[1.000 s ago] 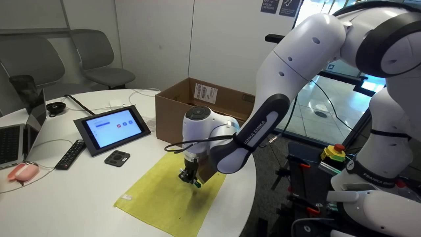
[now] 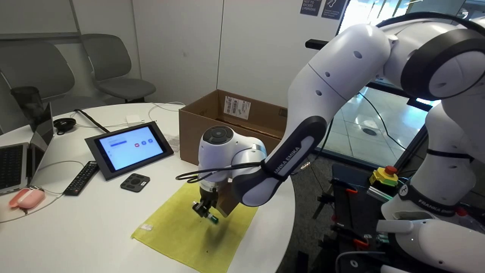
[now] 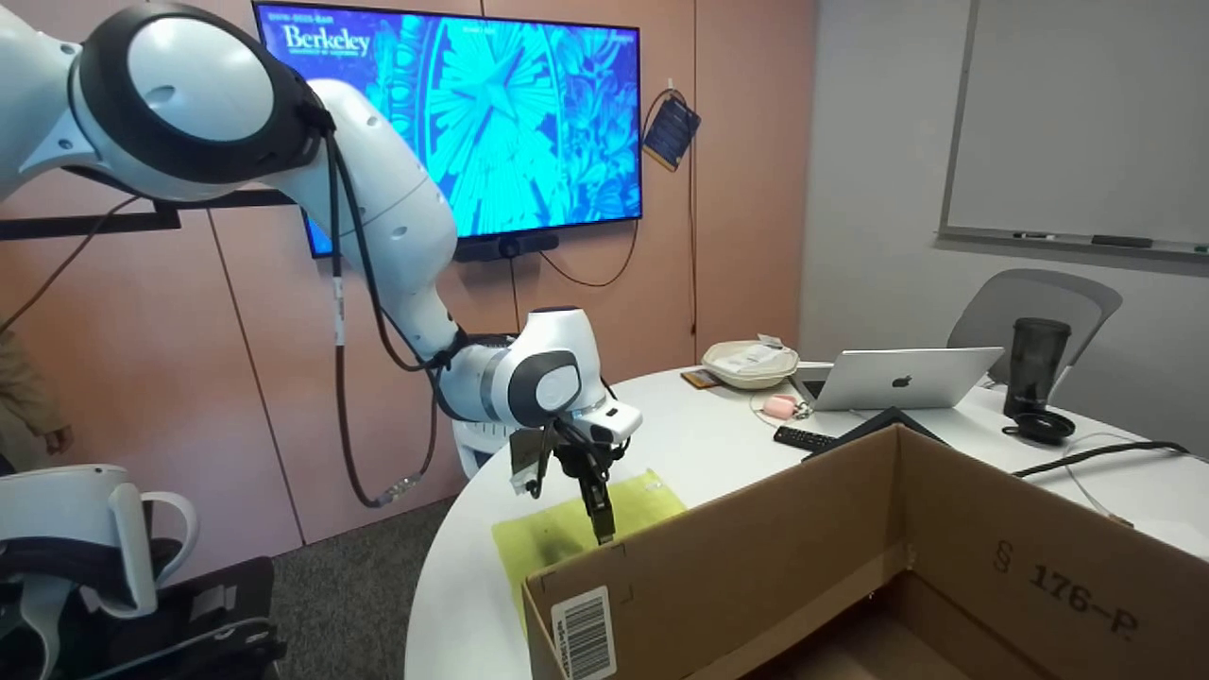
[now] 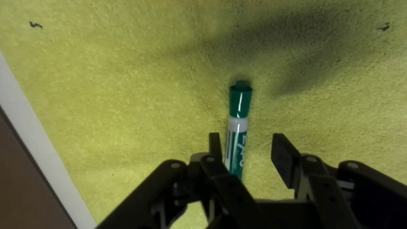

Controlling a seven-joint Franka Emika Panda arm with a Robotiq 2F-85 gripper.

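A green-capped Expo marker (image 4: 238,126) points away from my gripper in the wrist view, against the yellow cloth (image 4: 133,114). The fingers stand part open around its body. It runs close beside the left finger (image 4: 215,145), while a clear gap separates it from the right finger (image 4: 282,152). Its rear end is hidden by the gripper. In exterior view 1, the marker's green end (image 2: 212,219) shows at the fingertips, low over the cloth. Exterior view 2 shows the dark gripper (image 3: 601,527) pointing down behind the box wall; no marker is visible there.
A large open cardboard box (image 2: 195,136) stands behind the cloth. Left of it are a tablet (image 2: 132,148), a small black controller (image 2: 135,182), a remote (image 2: 82,178) and a laptop (image 2: 13,166). The table's left front holds a pink case and a white cable.
The arm has moved left and slightly toward the front in exterior view 1. The marker's green end has shifted the same way. The other objects have stayed put.
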